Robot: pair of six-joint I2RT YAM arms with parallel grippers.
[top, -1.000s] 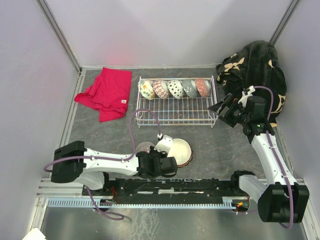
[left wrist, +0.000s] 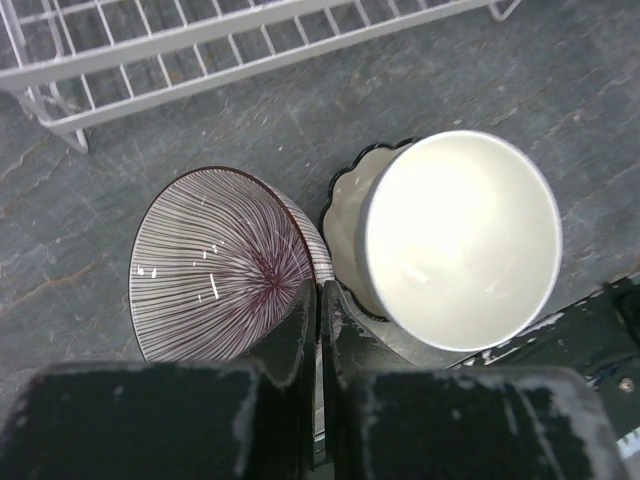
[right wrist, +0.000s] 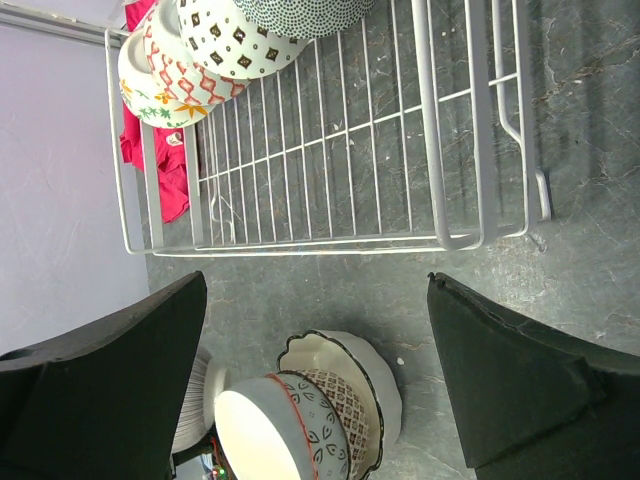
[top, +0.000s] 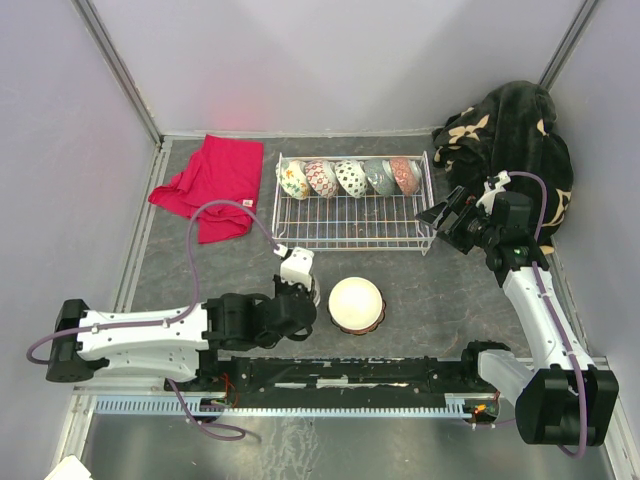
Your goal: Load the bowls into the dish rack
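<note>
My left gripper is shut on the rim of a striped bowl, whose lined inside faces up in the left wrist view. Right beside it a cream bowl leans, open side up, on a stack with a scalloped-rim bowl; the right wrist view shows a leaf-patterned wall and a brown-patterned bowl in that stack. In the top view the arm mostly covers the striped bowl. The white wire dish rack carries a row of tilted bowls along its back. My right gripper hangs open and empty by the rack's right end.
A red cloth lies left of the rack. A dark patterned blanket is heaped at the back right. The rack's front half is empty, and bare grey tabletop shows right of the bowl stack.
The left arm has moved left, away from the cream bowl, which is now fully uncovered in the top view. The right arm and the rack's bowls have stayed put.
</note>
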